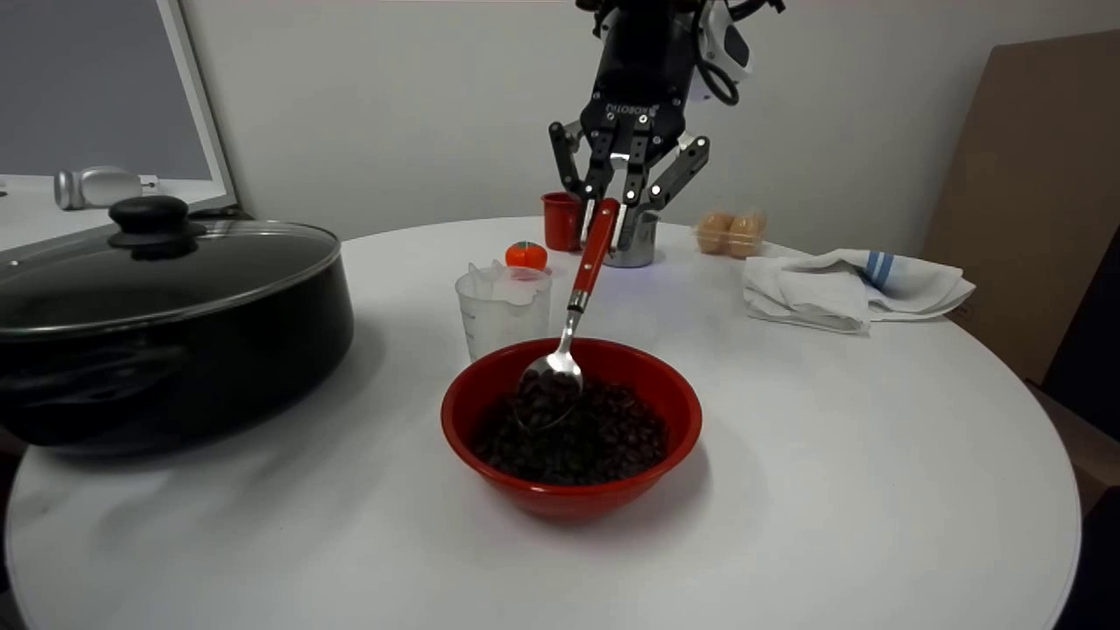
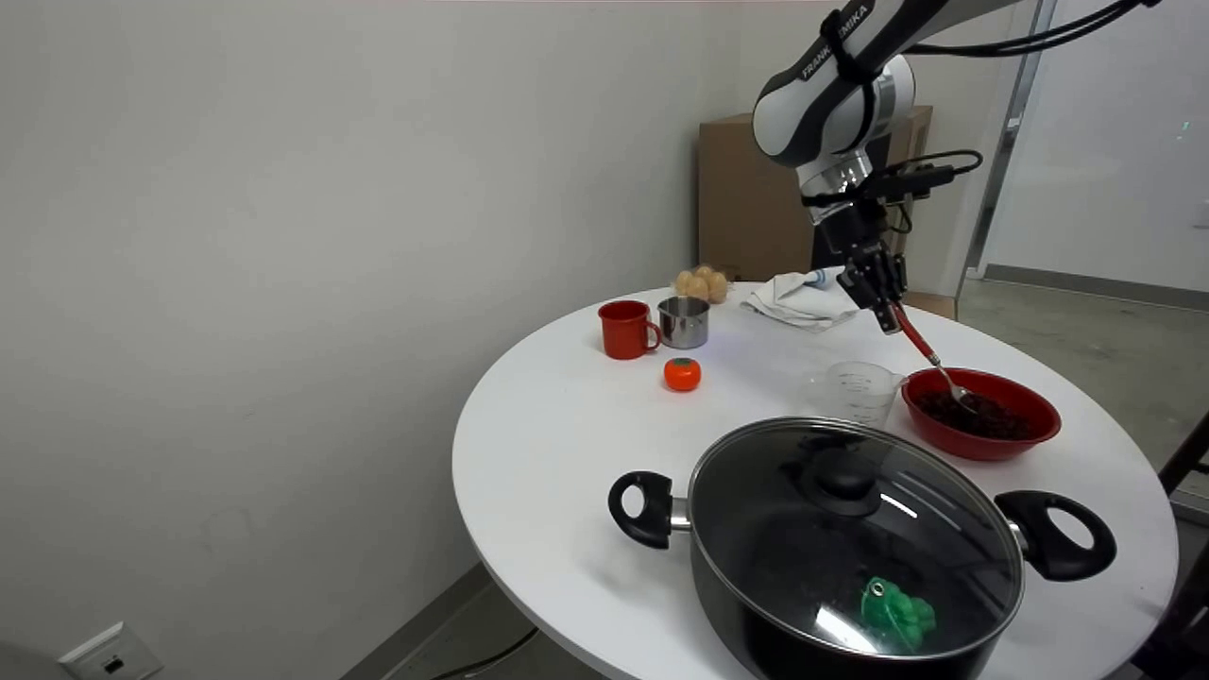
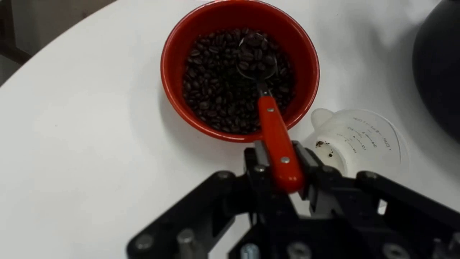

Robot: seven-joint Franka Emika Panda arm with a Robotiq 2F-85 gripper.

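Note:
My gripper is shut on the red handle of a metal spoon [image 3: 274, 133], close to the handle's end. From there the spoon slants down into a red bowl [image 1: 672, 388] of dark coffee beans [image 3: 220, 99]. Several beans lie in the spoon's head, seen in the wrist view, and in exterior view 1 that head [image 1: 556, 367] shows above the main heap, inside the rim. Beside the bowl stands a clear measuring cup [image 3: 366, 138] with a few dark bits at its bottom.
A large black pot [image 2: 725, 589] with a glass lid stands close to the cup and bowl. Farther back are a red mug [image 2: 625, 331], a steel cup [image 2: 685, 323], a tomato [image 2: 682, 374], eggs [image 1: 731, 233] and a white towel [image 1: 808, 289]. The table's right front is clear.

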